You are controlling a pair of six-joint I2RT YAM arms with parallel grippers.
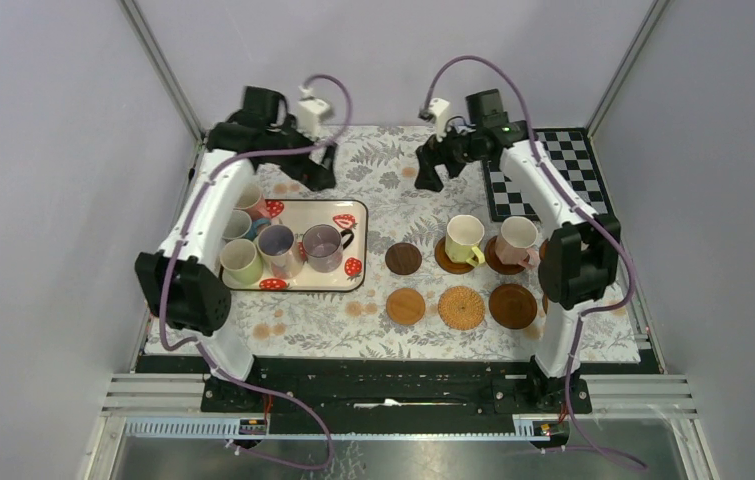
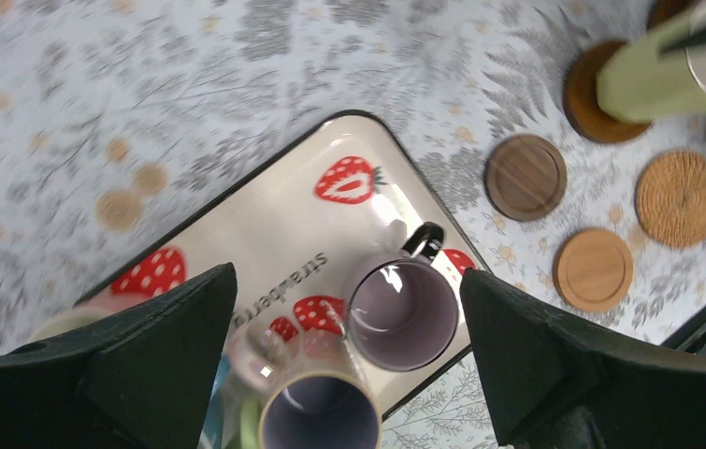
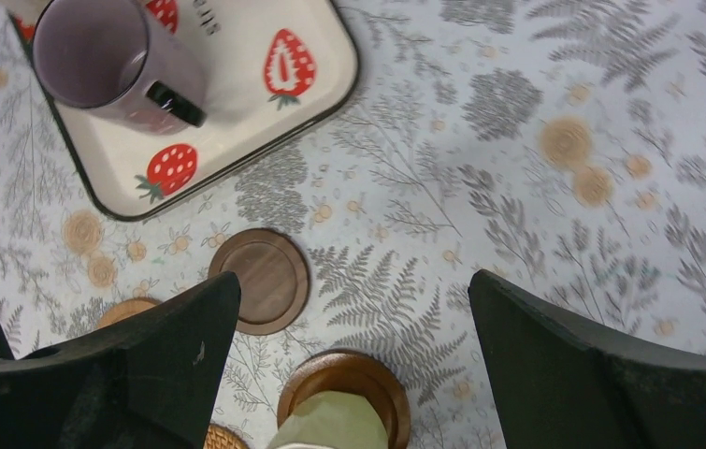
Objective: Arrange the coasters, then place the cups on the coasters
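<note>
On the tray (image 1: 293, 212) stands a purple-grey mug (image 1: 323, 248), its dark handle pointing toward the tray's right side. Crowded to its left are several other cups, among them a dark-lined mug (image 1: 279, 250) and a pale green cup (image 1: 241, 262). The bare dark round coaster (image 1: 403, 258) lies just right of the tray. A yellow-green cup (image 1: 465, 240) and a pink cup (image 1: 516, 242) rest on coasters farther right. My left gripper is open above the tray, gripping nothing. My right gripper hangs open over bare cloth, behind the coasters.
More empty coasters lie along the front: a light wooden one (image 1: 405, 306), a woven one (image 1: 462, 308) and a brown one (image 1: 513, 306). A black-and-white checkered board (image 1: 575, 165) sits at the back right, partly under the right arm. Cloth between the grippers is clear.
</note>
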